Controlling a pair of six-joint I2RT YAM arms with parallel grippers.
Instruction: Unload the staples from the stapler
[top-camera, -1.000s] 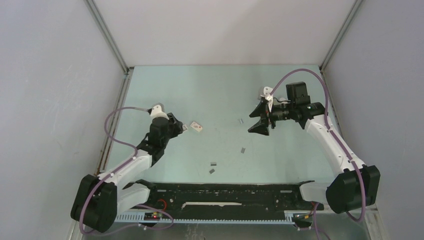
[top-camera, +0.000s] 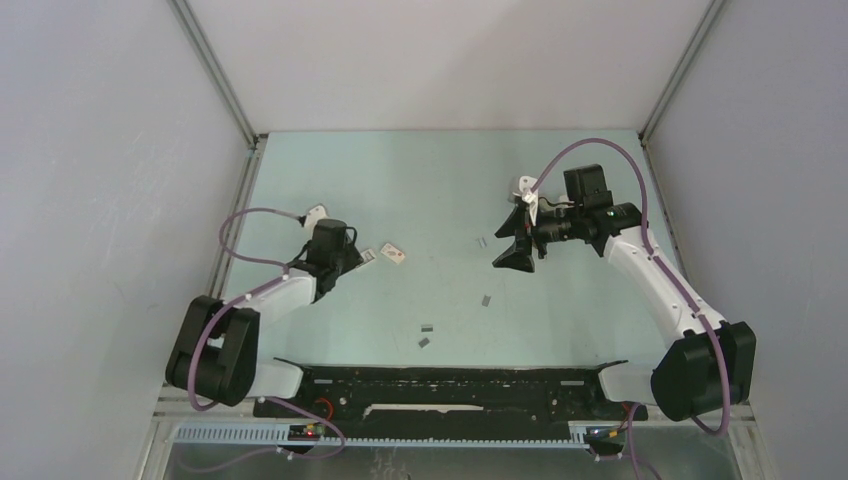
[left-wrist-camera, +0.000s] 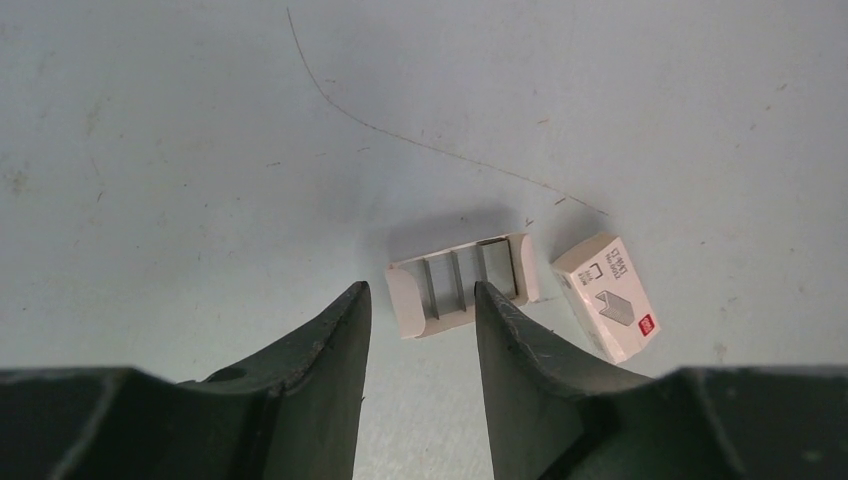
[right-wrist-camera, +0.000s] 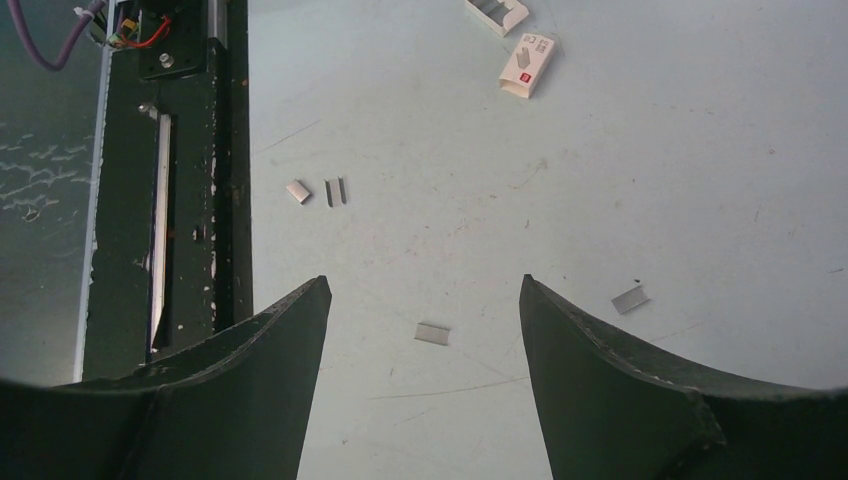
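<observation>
A small open tray with dividers (left-wrist-camera: 405, 298) lies below my left gripper, whose fingertips are a short way apart, part open, with the tray seen beneath them. Beside it lies a white box with printing, also in the top view (top-camera: 393, 253) and the right wrist view (right-wrist-camera: 528, 65). My right gripper is open at the right of the table, nothing seen between its fingers. Small metal staple strips (right-wrist-camera: 432, 333) lie scattered on the table. I cannot make out a stapler.
More small pieces (top-camera: 424, 343) lie near the front middle. The table's dark front edge (right-wrist-camera: 225, 250) borders the surface. Pale objects at the back right (top-camera: 522, 185) are partly hidden behind the right arm. The back middle of the table is clear.
My left arm has shifted slightly over the left side, its gripper body moving a little right and its base end moving up in the top view. The right arm has barely moved.
</observation>
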